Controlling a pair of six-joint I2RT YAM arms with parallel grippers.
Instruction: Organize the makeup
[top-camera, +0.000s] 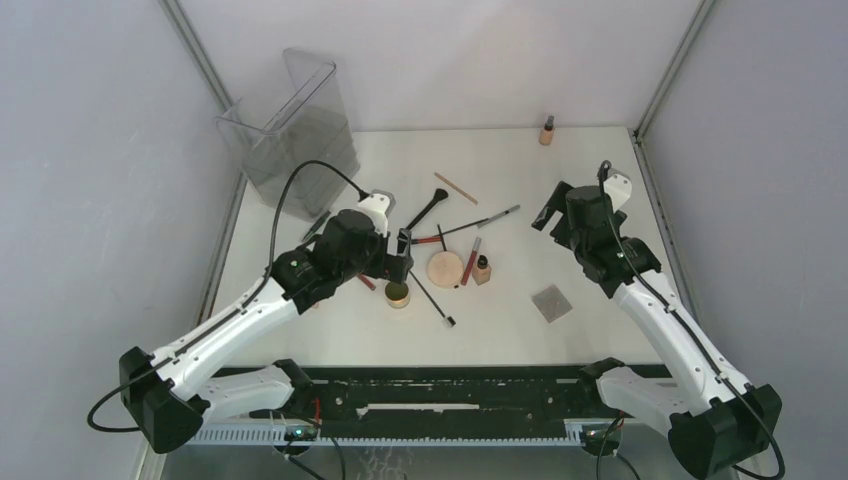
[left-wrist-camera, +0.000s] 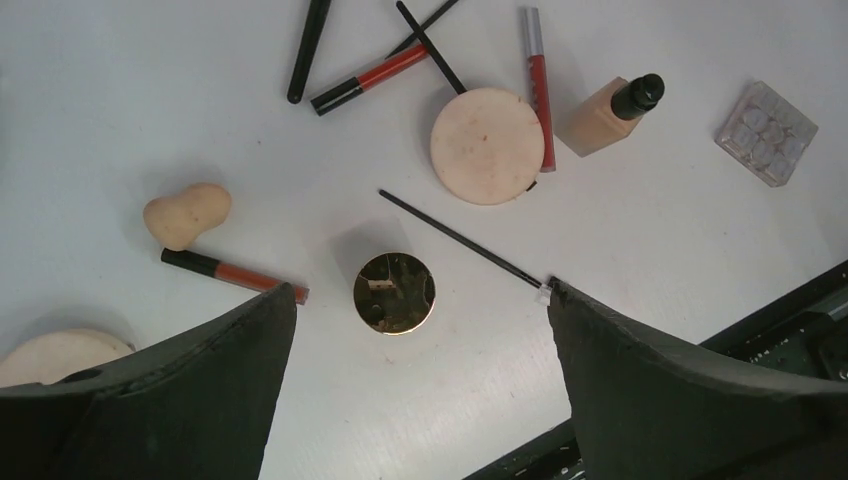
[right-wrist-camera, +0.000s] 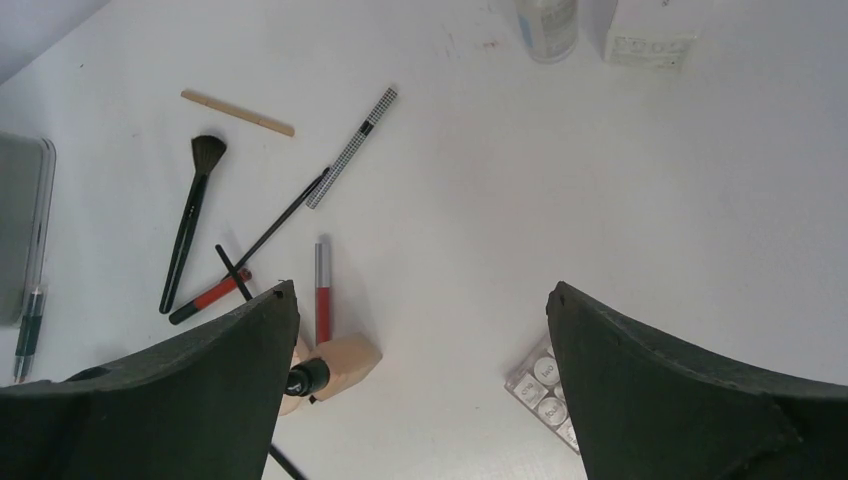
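Makeup lies scattered on the white table: a fan brush (right-wrist-camera: 195, 200), a round compact (left-wrist-camera: 486, 146), a foundation bottle (left-wrist-camera: 600, 122), lip tubes (left-wrist-camera: 235, 275), a beige sponge (left-wrist-camera: 188, 214), a gold-rimmed jar (left-wrist-camera: 393, 293), thin brushes (left-wrist-camera: 460, 237), a stick (right-wrist-camera: 237, 112) and a small clear palette (left-wrist-camera: 766, 133). A second foundation bottle (top-camera: 546, 134) stands at the back right. My left gripper hangs open above the jar area. My right gripper is open above the table's right side, empty, with the palette partly under it.
A clear acrylic organizer (top-camera: 290, 140) stands at the back left. In the right wrist view a clear object (right-wrist-camera: 547, 30) and a white block (right-wrist-camera: 645, 45) show at the far edge. The table's middle back and right side are mostly clear.
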